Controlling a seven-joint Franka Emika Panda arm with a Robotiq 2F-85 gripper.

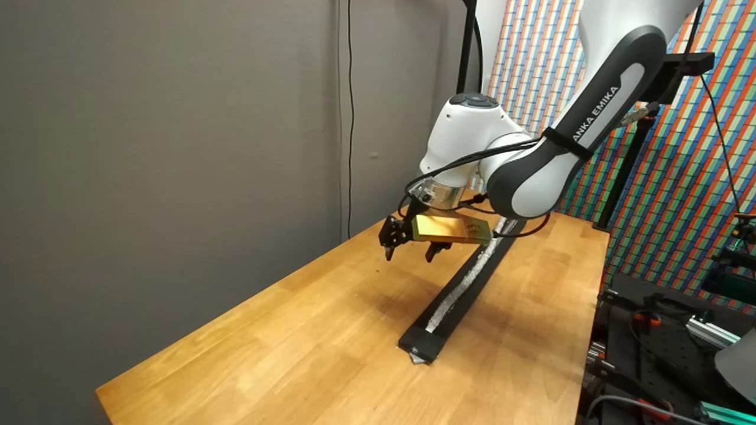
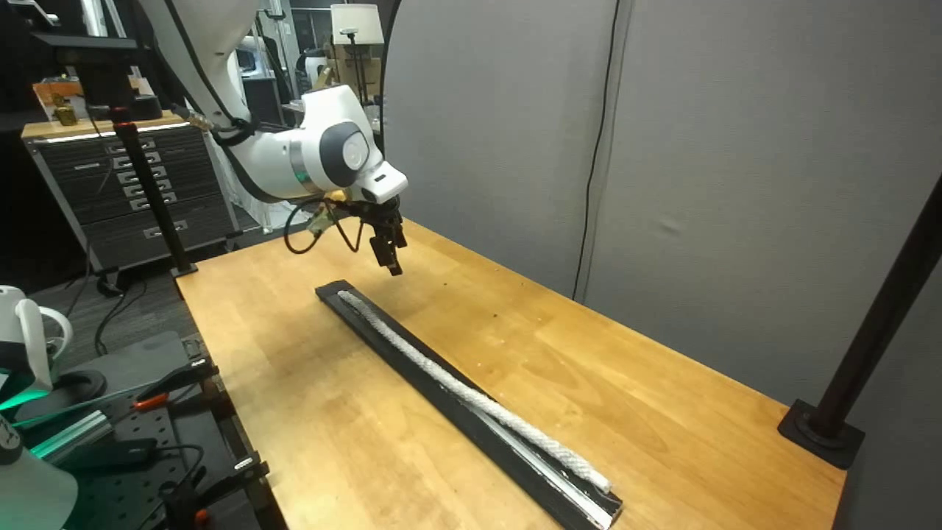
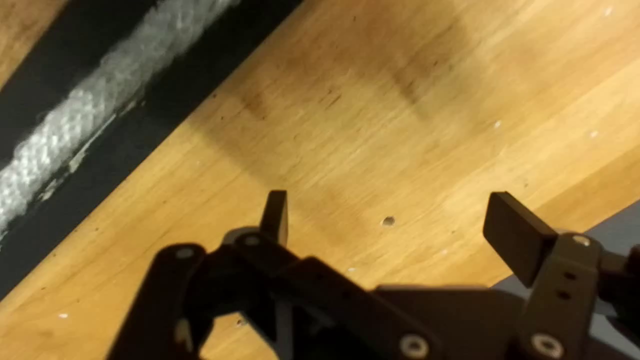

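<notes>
A pale woven rope (image 2: pixel 468 393) lies lengthwise along a long black channel (image 2: pixel 397 350) on the wooden table. At one end the rope sits off to one side, and a bare light strip (image 2: pixel 552 477) of the channel shows beside it. My gripper is open and empty, its two fingers wide apart above bare wood. In the wrist view the rope (image 3: pixel 78 114) and channel cross the upper left, outside the fingers. From the first exterior view, the gripper (image 1: pixel 411 254) hangs above the table on the wall side of the channel.
Grey partition walls (image 1: pixel 212 141) border the table's far side. A black post (image 2: pixel 848 353) stands at one table corner. A cart with tools (image 2: pixel 132 442) is beside the opposite edge. Much of the tabletop (image 1: pixel 305 340) is clear.
</notes>
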